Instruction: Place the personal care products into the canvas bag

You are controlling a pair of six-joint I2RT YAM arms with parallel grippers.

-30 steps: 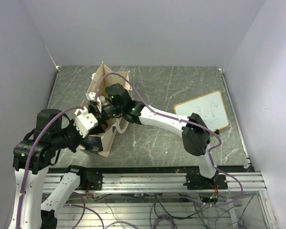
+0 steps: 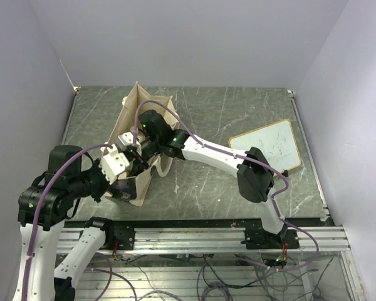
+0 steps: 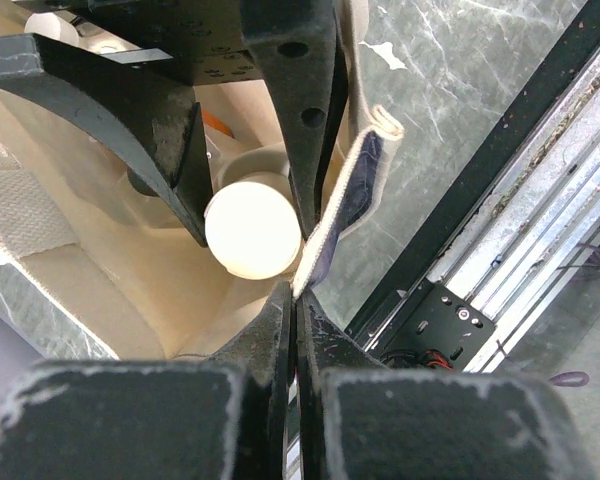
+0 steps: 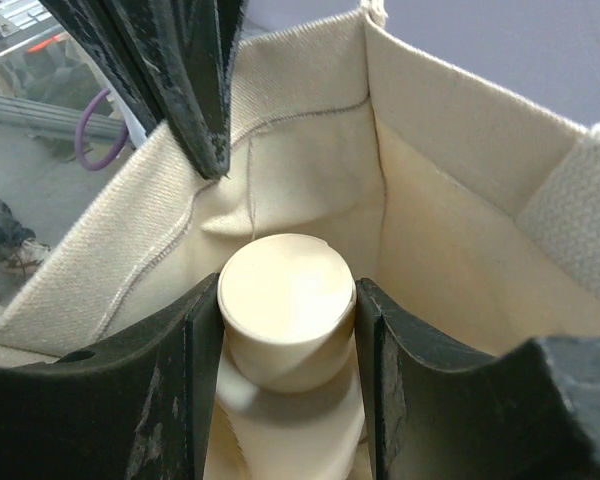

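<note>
The cream canvas bag (image 2: 136,100) stands open at the table's left-centre, both arms over it. My left gripper is shut on the bag's rim (image 3: 345,200) at its near end, with a navy patch beside the pinch. My right gripper is shut on a white-capped bottle (image 4: 285,330), held inside the bag. In the left wrist view, the bottle's white cap (image 3: 252,228) shows between the right gripper's dark parts, and other bottles are partly visible deeper in the bag, mostly hidden.
A white board (image 2: 263,141) with a wooden edge lies at the table's right. The grey marble table (image 2: 207,106) is clear behind and between bag and board. The table's front edge and metal rails run just beside the bag's near end.
In the top view both arms have shifted only slightly, and the bag's far end has moved a little to the right. Both grippers remain over the bag.
</note>
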